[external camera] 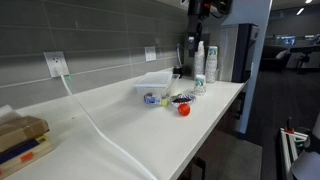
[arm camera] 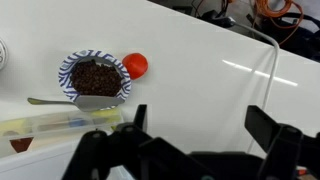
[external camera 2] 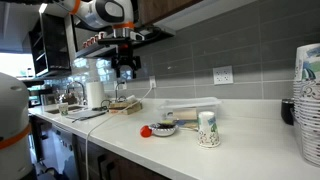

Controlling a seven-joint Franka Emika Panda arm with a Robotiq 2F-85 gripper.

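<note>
High above the white counter, my gripper stands open, its two dark fingers wide apart with only bare counter showing between them. In exterior view 1 the gripper (external camera: 191, 47) hangs at the upper right; in exterior view 2 it is at the upper left. A round red object (arm camera: 135, 66), perhaps a tomato, lies beside a blue-and-white patterned bowl (arm camera: 66, 76) filled with dark brown bits. A spoon (arm camera: 50, 101) rests at the bowl's edge. All of these are well below the gripper and untouched.
Behind the bowl stands a clear bin (external camera: 153, 80). A patterned white cup (external camera 2: 208, 130) is nearby, and stacked cups (external camera 2: 308, 65) rise at the right. A white cable (external camera: 95, 124) crosses the counter near a wooden box (external camera: 20, 130). Mid-counter is clear.
</note>
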